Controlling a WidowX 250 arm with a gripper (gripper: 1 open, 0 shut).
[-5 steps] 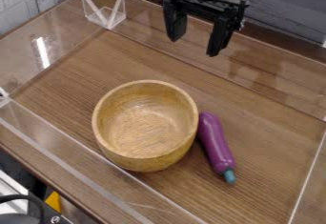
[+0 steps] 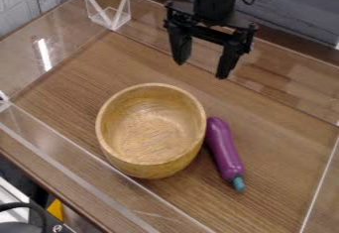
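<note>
My black gripper (image 2: 208, 55) hangs from the top of the camera view, open, its two fingers spread with nothing between them. It is behind and above a round tan bowl (image 2: 149, 142), which is empty. A long purple eggplant-like object (image 2: 223, 154) with a teal tip lies to the right of the bowl, below the gripper in the frame.
The wooden table (image 2: 79, 78) is mostly clear to the left and right. A clear plastic V-shaped piece (image 2: 109, 11) stands at the back left. Dark cables lie at the left and lower-left edges.
Over the last second my gripper has come down the frame, toward the bowl and the purple object. Both of those lie unmoved.
</note>
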